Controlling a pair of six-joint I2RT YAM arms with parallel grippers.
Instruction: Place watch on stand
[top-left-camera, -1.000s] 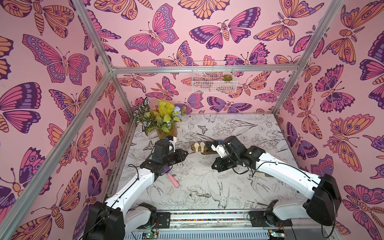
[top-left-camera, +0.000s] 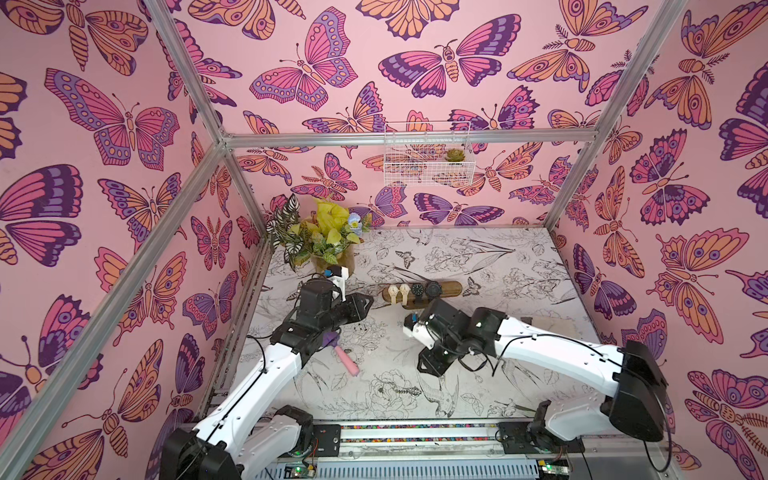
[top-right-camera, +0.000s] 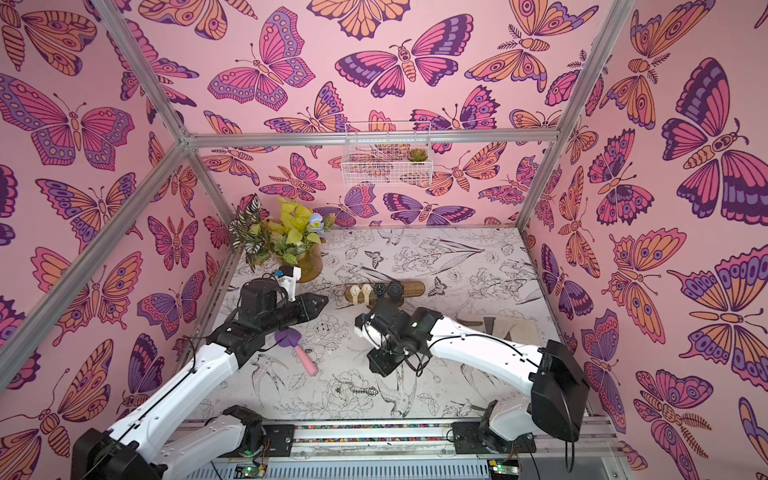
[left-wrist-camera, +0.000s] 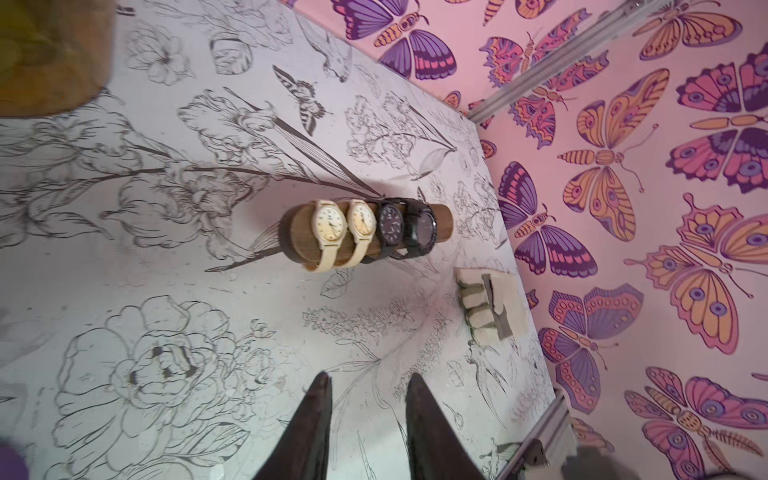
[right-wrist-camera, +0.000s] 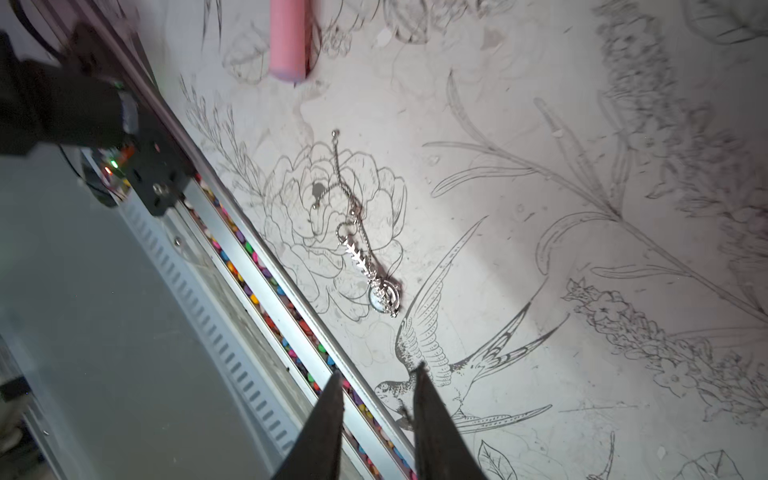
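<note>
A wooden watch stand (left-wrist-camera: 446, 225) holds several watches side by side, two cream (left-wrist-camera: 328, 224) and dark ones (left-wrist-camera: 390, 225). My left gripper hangs over the table left of the stand, its fingers part open and empty. My right gripper is over the middle of the table in front of the stand, fingers part open and empty. In the right wrist view a silver chain piece with a round face (right-wrist-camera: 384, 296), possibly a watch or jewellery, lies on the flower print near the front edge.
A potted plant (top-left-camera: 324, 232) stands back left. A pink-handled utensil (top-left-camera: 345, 360) with purple head lies left. Beige items (left-wrist-camera: 504, 304) lie at the right. A front rail (right-wrist-camera: 280, 296) edges the table; a wire basket (top-left-camera: 428, 168) hangs at the back.
My right gripper has moved toward the front and left, away from the stand. My left gripper has shifted slightly back and left since about a second ago.
</note>
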